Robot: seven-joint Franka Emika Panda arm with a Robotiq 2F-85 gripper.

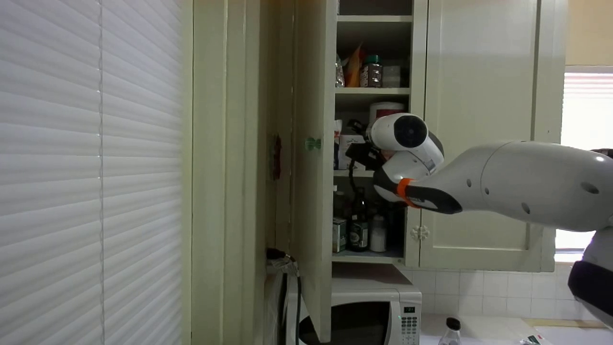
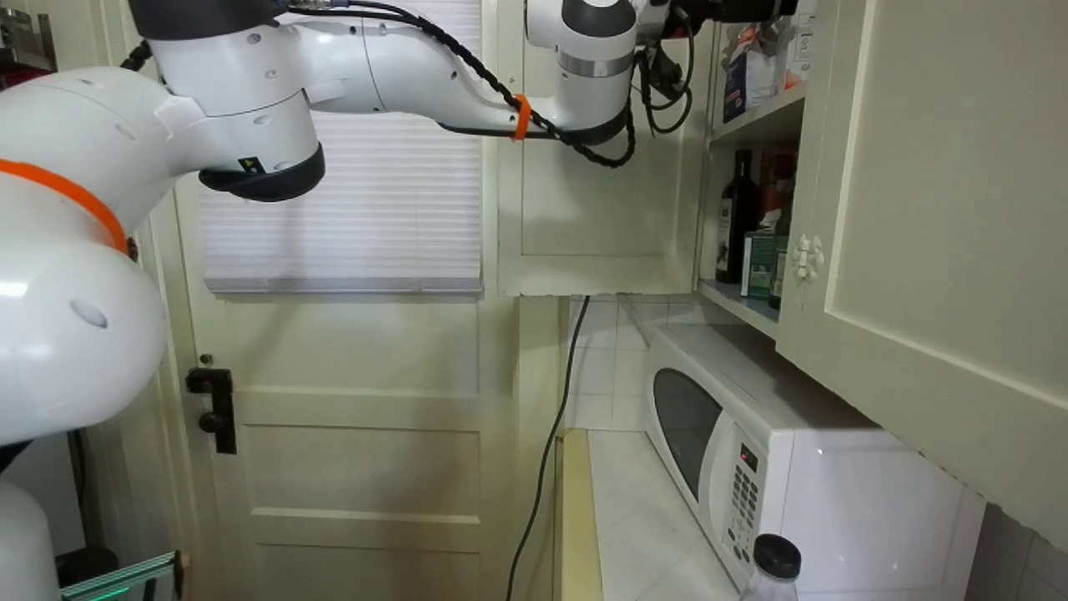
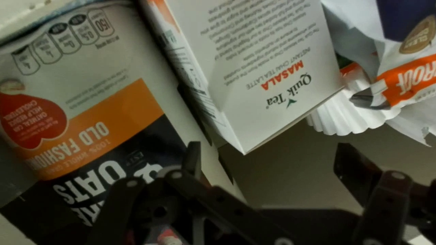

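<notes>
In the wrist view my gripper is open, its two dark fingers spread wide with nothing held between them. Beyond the gap stands a white Quik Tea box [image 3: 261,61], its orange-trimmed side facing left. Close on the left is an oats canister [image 3: 102,118], partly covered by the left finger. A white and orange bag [image 3: 408,77] lies to the right of the box, beside crinkled white paper cups [image 3: 343,110]. From exterior view 1 the arm's wrist [image 1: 402,135] is before the middle shelf and hides much of the box and canister.
The open cabinet door [image 1: 313,189] stands left of the shelves, and a closed door [image 1: 482,115] is on the right. Bottles [image 1: 359,224] fill the lower shelf. Below sits a microwave [image 2: 741,431]; a capped bottle [image 2: 776,561] is on the counter.
</notes>
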